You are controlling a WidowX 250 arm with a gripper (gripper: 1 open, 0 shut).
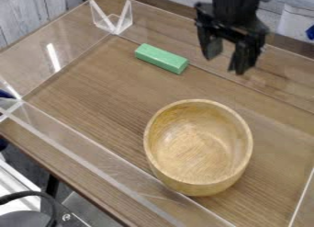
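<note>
A black robot arm with my gripper reaches down from the top edge at the upper right, over the back of the wooden table. Its lower end has two dark fingers, open with a gap between them. A round, light wooden bowl point(197, 143) sits in the front middle, with nothing visible inside it. A green block point(161, 57) lies on the table left of the arm, apart from it.
A small clear, wire-like object point(112, 17) stands at the back left. A black cable point(37, 198) lies at the lower left corner. The table point(73, 111) is clear on the left and right of the bowl.
</note>
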